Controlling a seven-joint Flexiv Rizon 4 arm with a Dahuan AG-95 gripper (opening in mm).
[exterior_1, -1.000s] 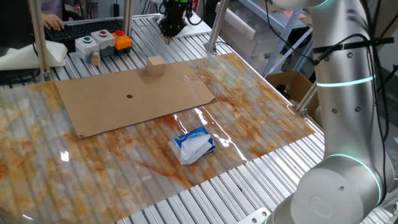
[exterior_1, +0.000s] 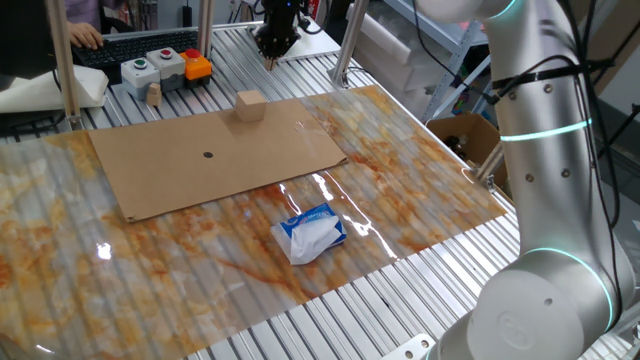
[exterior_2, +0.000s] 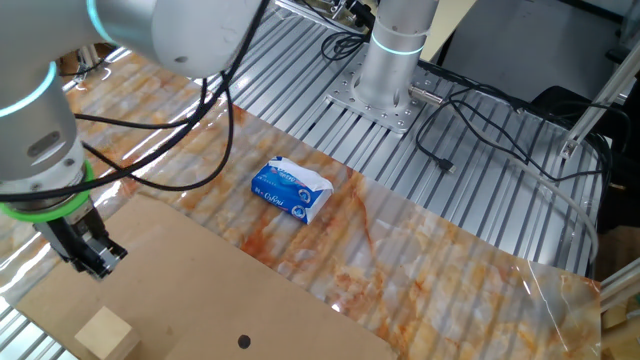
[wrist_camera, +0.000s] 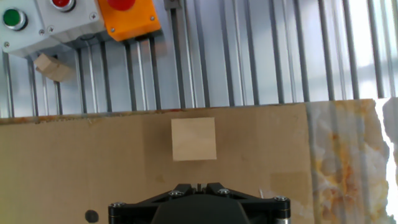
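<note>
A light wooden cube (wrist_camera: 194, 139) sits on the brown cardboard sheet (wrist_camera: 81, 152), close to its far edge. In the second exterior view the cube (exterior_2: 107, 334) appears at the bottom left. My black gripper (exterior_2: 108, 264) hangs above the sheet, apart from the cube. Its fingers look drawn together, with nothing visible between them. Along the bottom of the wrist view, the gripper lies just below the cube in the image. A blue and white tissue pack (exterior_1: 312, 234) rests on the marbled sheet, to the near side of the cardboard.
Grey button boxes and an orange one (exterior_1: 196, 66) stand beyond the cardboard, with a small wooden piece (exterior_1: 154, 95) beside them. Metal posts (exterior_1: 350, 40) rise at the back. Much of the cardboard and marbled sheet (exterior_1: 130, 290) is bare.
My upper arm has shifted slightly to the left in the first exterior view. The cube and the tissue pack have stayed in place.
</note>
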